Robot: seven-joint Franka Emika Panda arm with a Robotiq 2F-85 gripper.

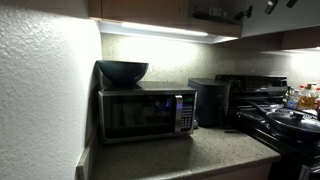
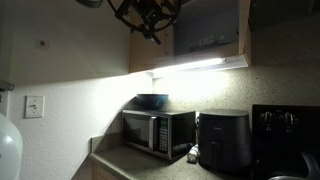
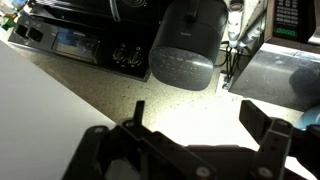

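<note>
My gripper is open in the wrist view, its two dark fingers wide apart with nothing between them. In exterior view 2 the gripper [image 2: 152,20] hangs high near the cabinet [image 2: 209,44], which stands open with a few small items on its shelf. Below, on the counter, is a microwave [image 1: 148,114] with a dark bowl [image 1: 123,72] on top. A black air fryer [image 2: 224,141] stands to the microwave's right.
A black stove [image 1: 281,121] with a lidded pan [image 1: 294,121] is at the right, several bottles [image 1: 306,97] behind it. The counter [image 1: 200,154] is clear in front. A white wall [image 1: 45,90] bounds the left side.
</note>
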